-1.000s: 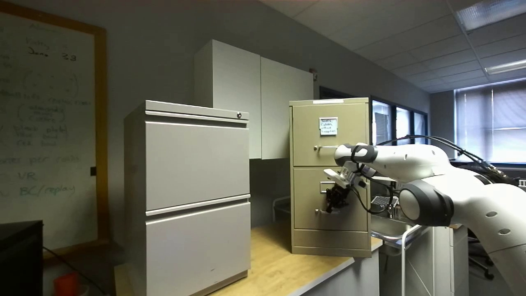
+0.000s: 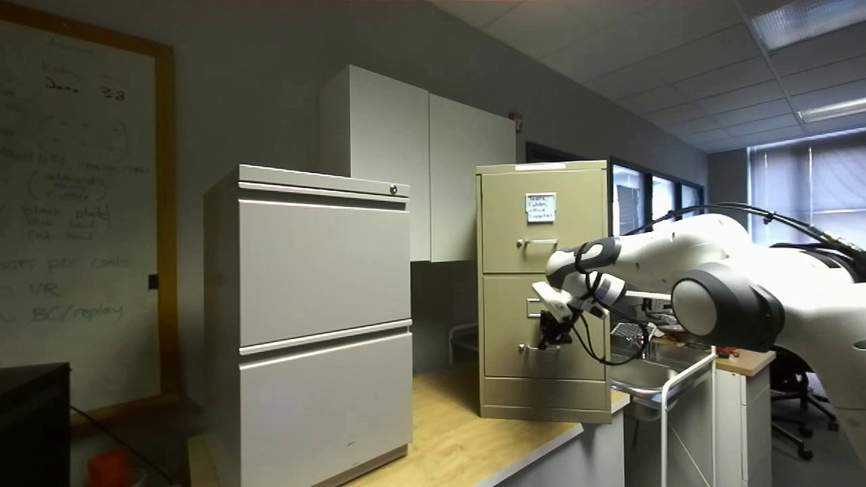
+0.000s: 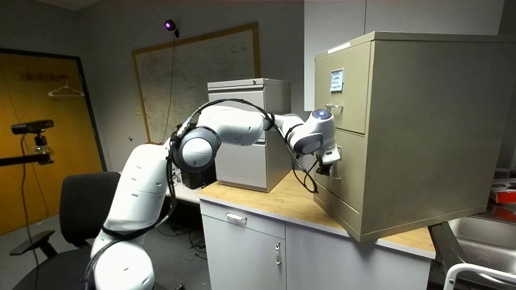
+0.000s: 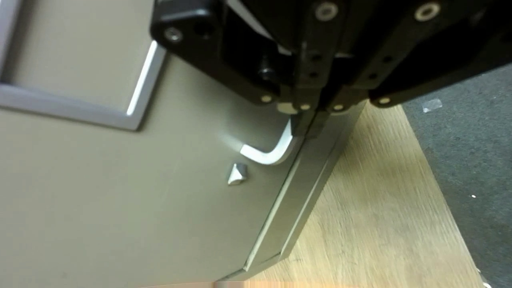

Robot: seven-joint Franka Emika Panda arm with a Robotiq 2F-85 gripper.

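Note:
The beige filing cabinet [image 2: 503, 325] has two drawer fronts, both flush with its body. On the lower drawer a silver handle [image 4: 274, 156] is partly hidden behind my fingertips in the wrist view. Beside it sits a small metal latch [image 4: 238, 173]. My gripper is at this handle with its fingertips together. Whether the bar passes between the fingers cannot be made out. From the side, the gripper [image 3: 325, 169] hangs tilted downward, close against the lower drawer.
A grey two-drawer cabinet [image 2: 325, 276] stands to the left on the same wooden counter [image 3: 295, 198]. The upper drawer's handle [image 2: 540, 242] lies above the gripper. Open counter shows between the cabinets. A sink [image 3: 483, 246] adjoins the beige cabinet.
The arm has swung rightward and its elbow has risen in exterior view 1. The gripper has tilted slightly but stays at the lower handle. Neither beige drawer has moved.

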